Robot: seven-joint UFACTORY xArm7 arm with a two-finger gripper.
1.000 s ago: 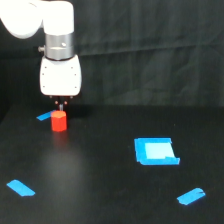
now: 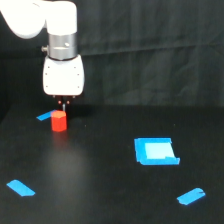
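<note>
A small red hexagonal block (image 2: 59, 121) rests on the dark table at the left. My white gripper (image 2: 64, 106) points down just above and slightly behind the block, its fingertips small and dark against the background. Whether the fingers stand apart or together is too small to make out. The block sits on the table, and I cannot tell whether any finger touches it.
A white square (image 2: 159, 151) framed with blue tape (image 2: 152, 141) lies right of the middle. Blue tape strips lie at the front left (image 2: 20, 188), front right (image 2: 191, 196) and behind the block. Most of the black table is bare.
My gripper has shifted slightly to the right. The block looks to be in the same place.
</note>
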